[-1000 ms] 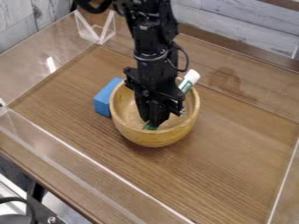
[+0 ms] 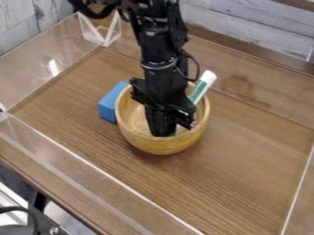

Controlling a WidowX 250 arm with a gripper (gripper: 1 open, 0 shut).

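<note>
The black gripper [image 2: 160, 119] reaches down into a tan bowl [image 2: 172, 141] in the middle of the table, its fingertips low inside the bowl. Whether anything is between them is hidden; the gripper looks shut. A long white-and-green object [image 2: 201, 86] leans out of the bowl at the upper right, partly behind the gripper. A blue block [image 2: 108, 105] lies just left of the bowl.
The wooden table [image 2: 233, 184] is clear to the right, front and left. A clear plastic V-shaped item [image 2: 105, 27] stands at the back left, near the table's edge. A pale plank wall runs along the back.
The gripper has moved slightly in the bowl, and more of the green part of the long object shows at its upper end. The bowl and block look nearly unchanged.
</note>
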